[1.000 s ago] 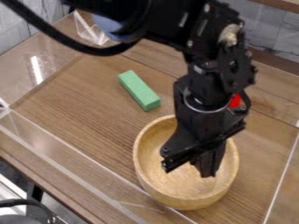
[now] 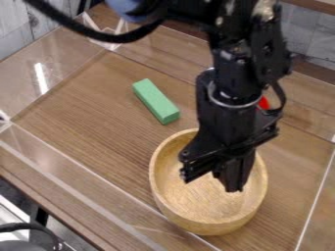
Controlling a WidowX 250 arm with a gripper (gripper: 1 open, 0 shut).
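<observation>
My gripper (image 2: 220, 169) is a black multi-finger mechanism reaching down from the top right over a round tan bowl (image 2: 197, 204). Its lowest fingertips hang over the back half of the bowl's interior. I cannot make out anything held between the fingers. The bowl looks empty where visible; the gripper hides part of it.
A green block (image 2: 155, 101) lies on the wooden table behind and left of the bowl. A red object (image 2: 265, 103) shows partly behind the gripper at the right. The table's left side (image 2: 85, 118) is mostly clear. A dark cable lies at the bottom left corner.
The gripper's fingers sit slightly differently over the bowl than about a second ago, having shifted a little. The bowl and green block have not visibly moved.
</observation>
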